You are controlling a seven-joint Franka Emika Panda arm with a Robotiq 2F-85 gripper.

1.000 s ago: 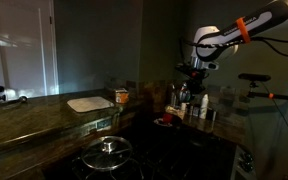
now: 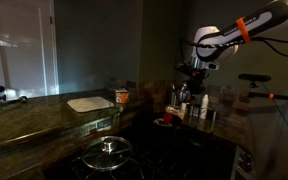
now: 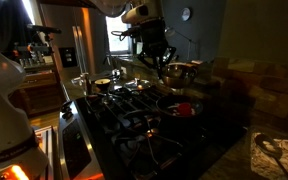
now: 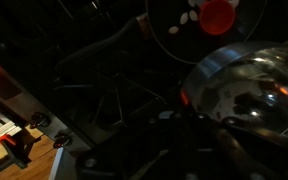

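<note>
My gripper (image 2: 192, 75) hangs in the air above the far end of the dark stove. In the second exterior view the gripper (image 3: 162, 68) points down. Right by its fingertips is a shiny rounded metal piece of cookware (image 3: 180, 73). From the wrist, this metal piece (image 4: 249, 88) looks large and close, its edge reaching the fingers. My gripper is shut; whether it grips the thin metal edge is too dark to see. Beyond lies a dark pan (image 3: 174, 106) holding a small red object (image 3: 183, 109), and the wrist view shows this red object (image 4: 217, 16) as round.
A glass-lidded pot (image 2: 107, 153) sits at the stove's near end. On the counter are a pale board (image 2: 91, 104) and an orange-and-white container (image 2: 122, 97). Bottles (image 2: 204, 106) and utensils crowd the wall behind the stove. Much of the dark stovetop appears clear.
</note>
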